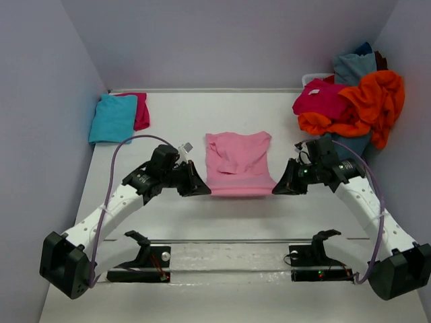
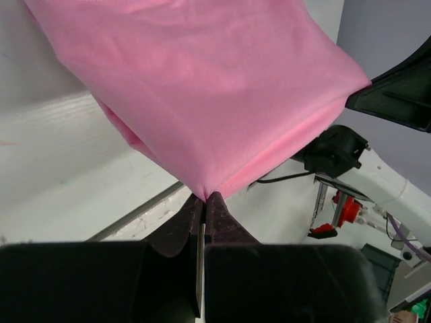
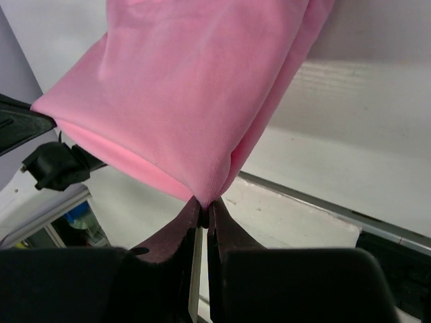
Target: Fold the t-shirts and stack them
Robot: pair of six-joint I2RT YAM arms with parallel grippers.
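Note:
The pink t-shirt (image 1: 236, 153) lies mid-table, its far part flat on the white surface and its near edge stretched straight between both grippers. My left gripper (image 1: 210, 192) is shut on the near left corner, and the pink cloth (image 2: 209, 101) runs up and away from its fingertips in the left wrist view. At the near right corner, my right gripper (image 1: 275, 191) is shut on the same shirt; its wrist view shows the fabric (image 3: 182, 94) pinched to a point at the tips. The shirt's underside is hidden.
A teal folded shirt (image 1: 113, 119) and a crimson one (image 1: 142, 111) lie at the back left. Heaped at the back right are several garments, among them an orange one (image 1: 380, 101), over a white basket (image 1: 316, 77). Open table lies on both sides of the pink shirt.

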